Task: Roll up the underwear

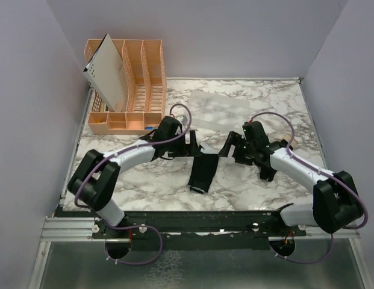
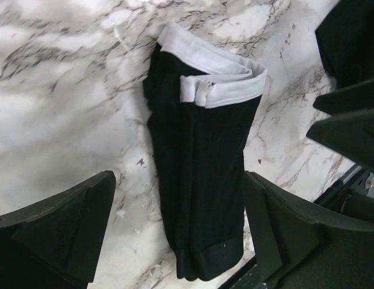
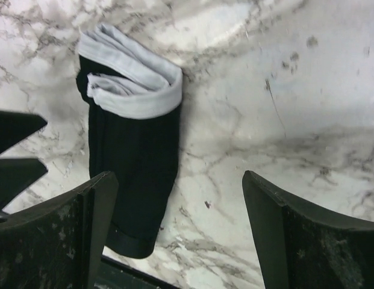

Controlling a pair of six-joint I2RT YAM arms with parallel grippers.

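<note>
The black underwear, folded to a narrow strip with a pale waistband at its far end, lies flat on the marble table. My left gripper stands open just left of the waistband end, empty. On the other side, my right gripper is open too, with nothing between its fingers. In the right wrist view the waistband shows folded in layers, and the black strip runs toward the near edge. Each wrist view also shows the other arm's fingertips, over the table beside the cloth.
An orange divided organizer with a white board leaning in it stands at the back left. A translucent sheet lies behind the cloth. Another dark garment is at the right, partly under my right arm.
</note>
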